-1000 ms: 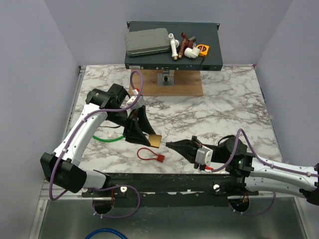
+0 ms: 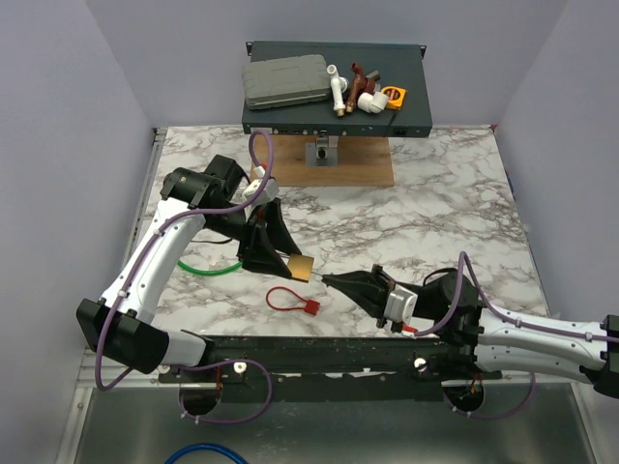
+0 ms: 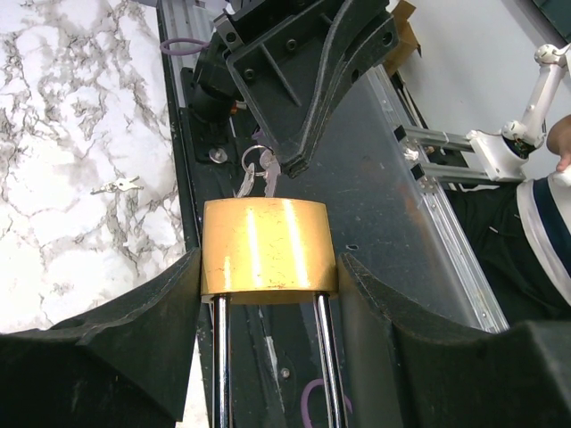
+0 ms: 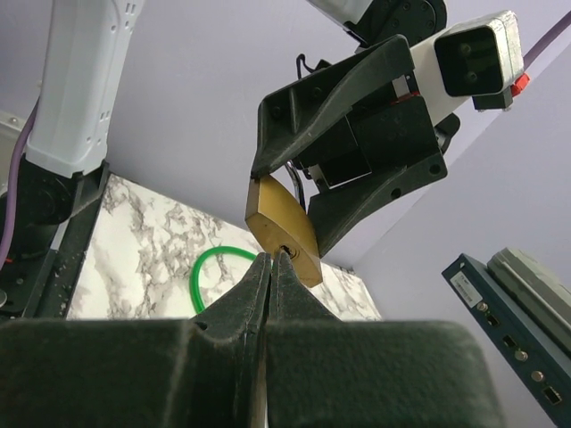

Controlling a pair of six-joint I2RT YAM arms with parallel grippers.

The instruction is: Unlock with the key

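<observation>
My left gripper (image 2: 293, 264) is shut on a brass padlock (image 2: 302, 269), its two fingers pressing the sides of the body. In the left wrist view, the padlock (image 3: 266, 245) has its steel shackle pointing back toward the camera. My right gripper (image 2: 327, 279) is shut at the padlock's keyhole side. A thin silvery key (image 2: 317, 276) bridges its tips and the padlock. Near those tips in the left wrist view, the key (image 3: 271, 169) and a ring show; the padlock hides the blade's end. The right wrist view shows the padlock's keyhole face (image 4: 278, 242) just ahead of the shut fingertips.
A small red padlock with a cable loop (image 2: 311, 306) lies on the marble table below the hands. A green ring (image 2: 208, 272) lies to the left. Loose keys (image 3: 118, 185) rest on the marble. A loaded shelf (image 2: 290, 116) stands at the back; the table's right is free.
The right gripper's wrist has turned slightly about its long axis, while its tips stay at the padlock. The left gripper and brass padlock are almost where they were.
</observation>
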